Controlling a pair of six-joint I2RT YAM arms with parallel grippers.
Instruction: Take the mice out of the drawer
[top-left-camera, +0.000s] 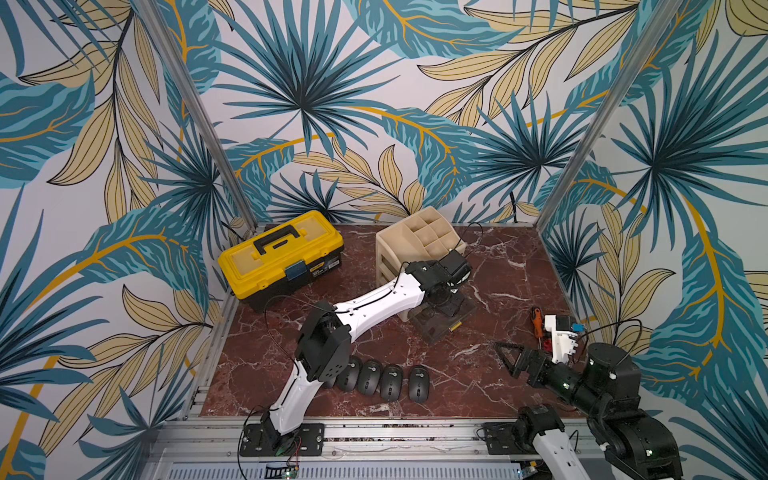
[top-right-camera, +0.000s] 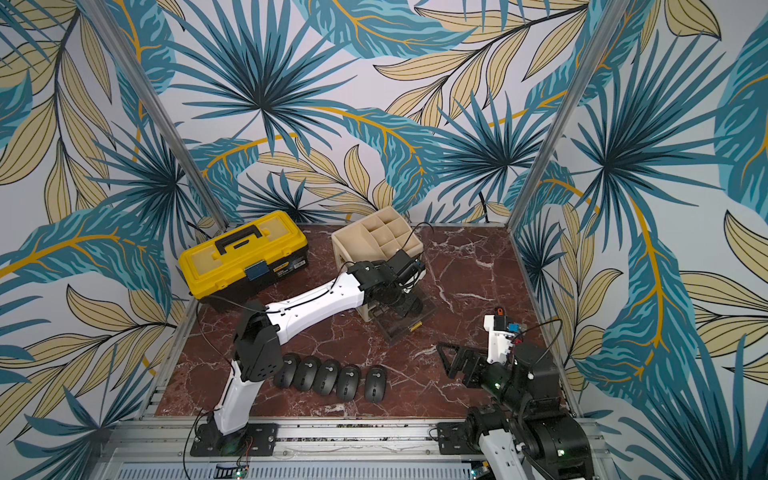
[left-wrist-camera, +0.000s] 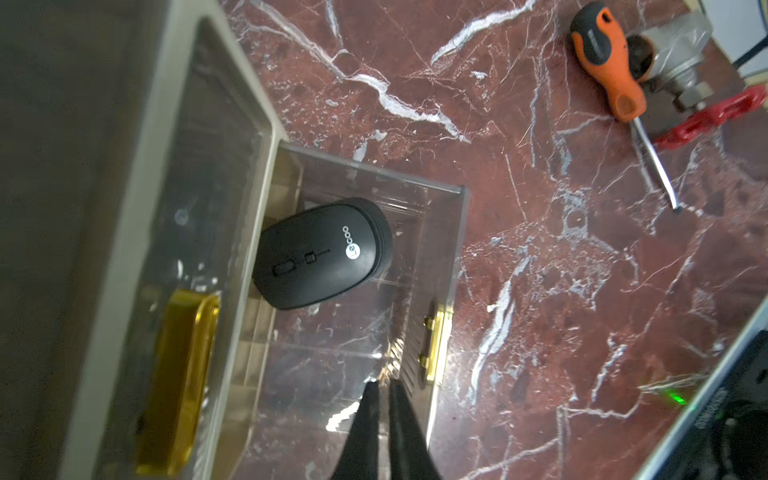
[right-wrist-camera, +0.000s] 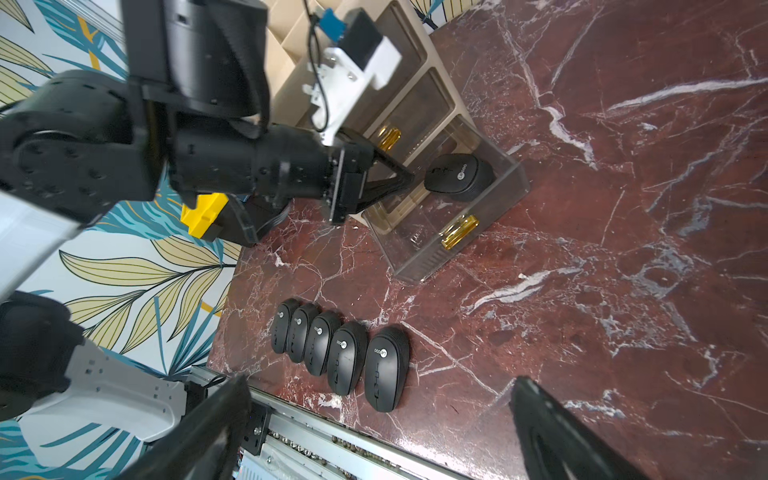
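Observation:
A black mouse (left-wrist-camera: 316, 252) lies in the clear pulled-out drawer (left-wrist-camera: 320, 368) of the beige organizer (top-left-camera: 404, 248). My left gripper is shut, nothing visible between its fingers, over the drawer; the right wrist view shows its tips (right-wrist-camera: 400, 176) close beside that mouse (right-wrist-camera: 464, 177). Several more mice (right-wrist-camera: 384, 368) lie in a row at the table's front left. My right gripper (top-left-camera: 505, 357) stands open and empty at the right.
A yellow toolbox (top-left-camera: 280, 252) stands at the back left. An orange screwdriver (left-wrist-camera: 608, 68) lies at the right with a red-handled metal object (left-wrist-camera: 708, 116). The marble table (right-wrist-camera: 624, 264) is otherwise clear between organizer and right edge.

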